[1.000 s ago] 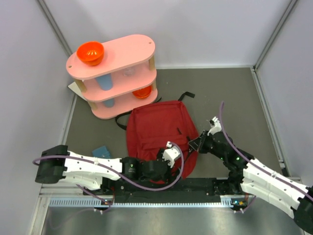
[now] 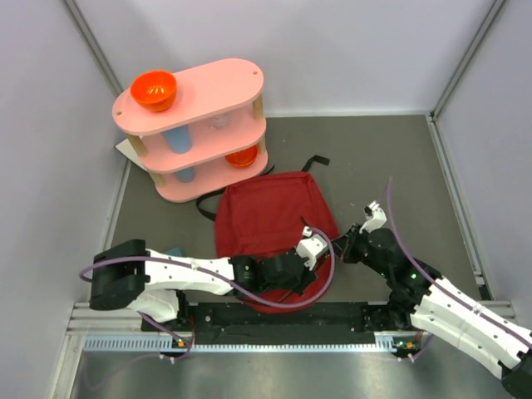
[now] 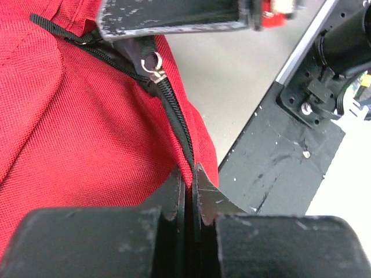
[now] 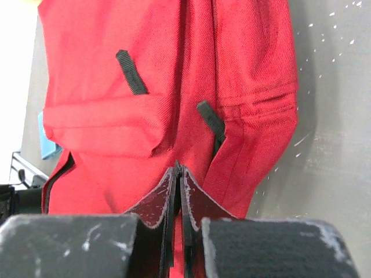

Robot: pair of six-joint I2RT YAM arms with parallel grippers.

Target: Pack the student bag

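The red bag [image 2: 270, 204] lies flat on the table in the top view, its lower part beneath my left arm. In the left wrist view, my left gripper is shut on the bag's zippered edge. A black zipper [image 3: 177, 113] runs up from those fingertips to a metal slider [image 3: 155, 70] with a dark pull tab. The right gripper's dark finger [image 3: 174, 16] lies just over that tab. My right gripper is shut above the red cloth; whether the thin tab is between its fingers cannot be made out.
A pink shelf [image 2: 195, 91] stands at the back left, with an orange bowl [image 2: 154, 90] on top and cups below. A blue flat item [image 2: 174, 252] is partly hidden behind my left arm. Grey table [image 2: 382, 158] lies clear at the back right.
Over the last second my left gripper has moved right and slightly away along the bag. The right gripper has shifted slightly right. The bag body stays put.
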